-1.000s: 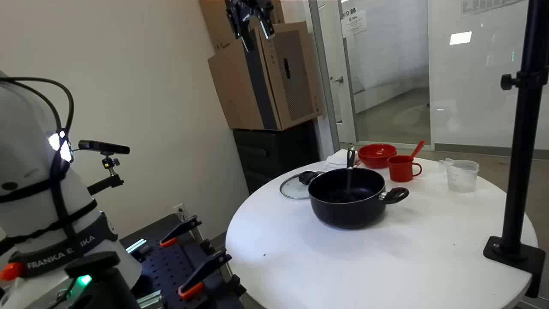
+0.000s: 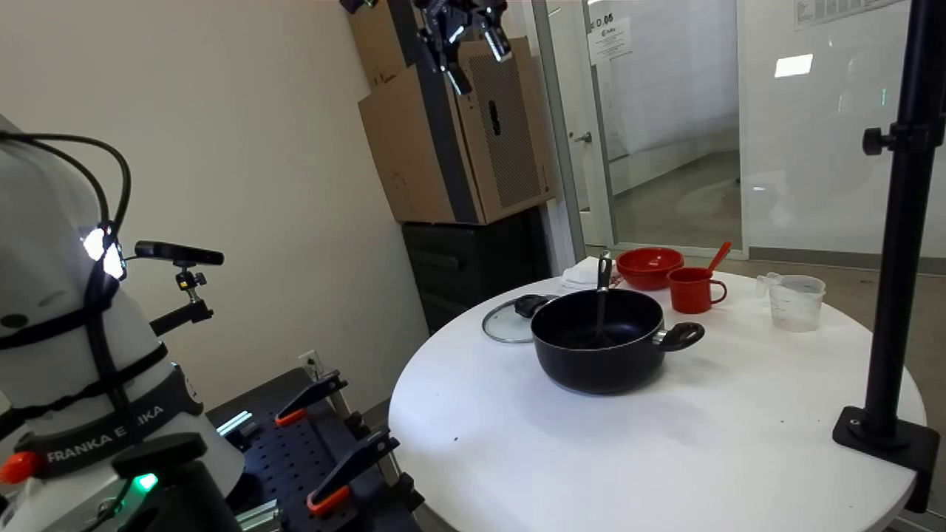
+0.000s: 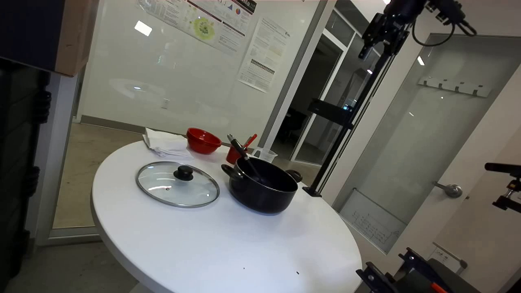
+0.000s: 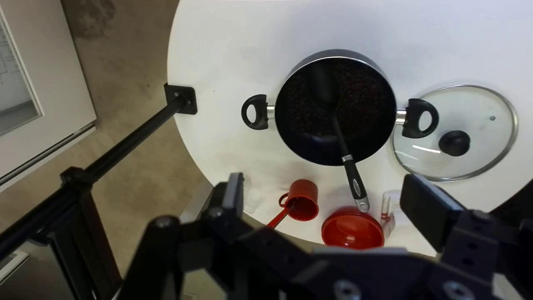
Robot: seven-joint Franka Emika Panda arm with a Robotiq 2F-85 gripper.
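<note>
High above the table, my gripper stands open, its fingers wide apart and empty; in the wrist view its pads frame the far side of the table. Below it sits a black two-handled pot with dark beans inside. A black ladle rests in the pot, its handle leaning over the rim. Beside the pot lies a glass lid with a black knob. A red mug holds a red utensil, and a red bowl stands near it.
A clear measuring cup and a folded white cloth lie toward the far edge. A black pole is clamped at the table's side. The near part of the white table is clear.
In exterior view 1 my gripper has moved to the right and slightly lower, still empty. The things on the table stand where they were.
</note>
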